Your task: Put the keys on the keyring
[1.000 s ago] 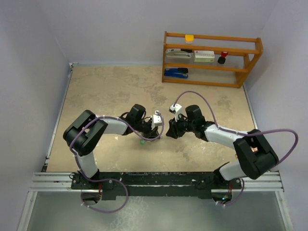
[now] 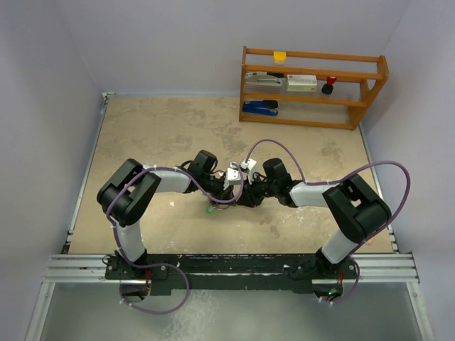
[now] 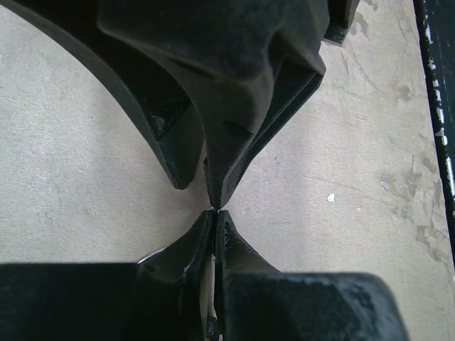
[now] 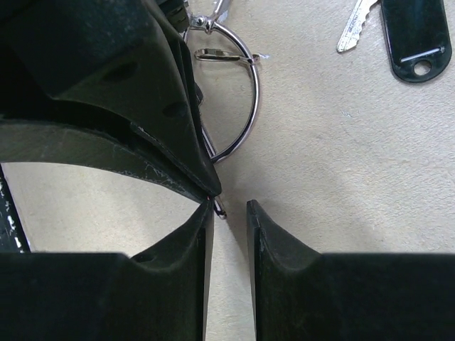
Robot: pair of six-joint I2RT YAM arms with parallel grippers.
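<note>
Both grippers meet low over the table's middle. My left gripper is shut; a thin metal piece shows just below its fingertips. My right gripper stands part open around the tip of a thin silver rod beside a metal keyring (image 4: 250,106). Part of the ring is hidden behind the left gripper in the right wrist view. A silver key (image 4: 352,28) and a black key tag (image 4: 416,39) lie together at the upper right of that view. A small green piece (image 2: 210,209) lies under the left arm in the top view.
A wooden rack (image 2: 313,101) with staplers, a box and small items stands at the back right. The left and back-left tabletop (image 2: 142,121) is clear. A dark edge runs along the front.
My right arm has moved left, bringing its gripper up against the left gripper. The left gripper has shifted slightly.
</note>
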